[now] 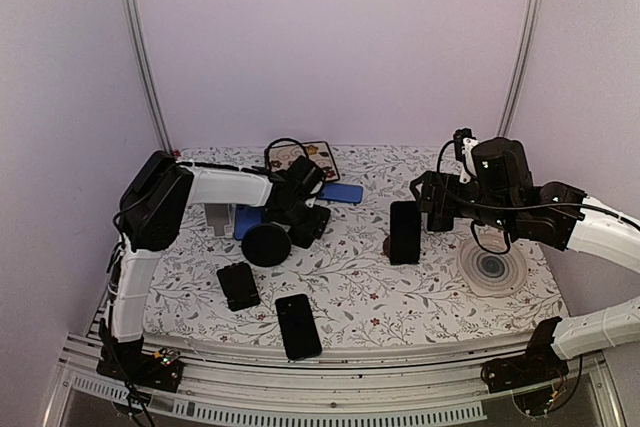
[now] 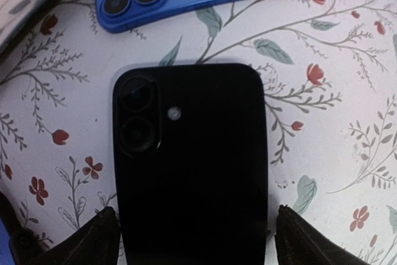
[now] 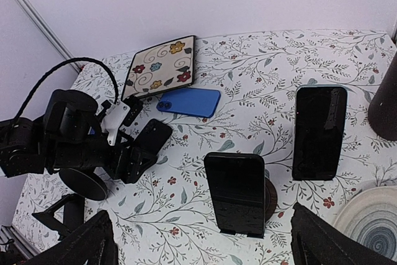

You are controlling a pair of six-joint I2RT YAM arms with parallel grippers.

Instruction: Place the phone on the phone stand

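A black phone (image 2: 198, 153) lies camera side up on the floral surface; in the top view the left arm partly covers this phone (image 1: 314, 230). My left gripper is open, one finger to each side of the phone's lower part, apparently not pressing on it. To its right, a black phone-shaped panel (image 3: 237, 187) leans upright with a round brown base behind it, probably a stand. A round black disc (image 1: 267, 245), perhaps another stand's pad, is just left of the lying phone. Over on the right, my right gripper (image 1: 428, 192) hangs open and empty.
A blue phone (image 3: 189, 101) lies behind the black one, beside a flowered board (image 3: 162, 66). Another black upright panel (image 3: 319, 131), a ringed round mat (image 1: 492, 267), a small black stand (image 1: 238, 286) and a black phone (image 1: 298, 326) stand or lie around. The front middle has a black phone lying on it.
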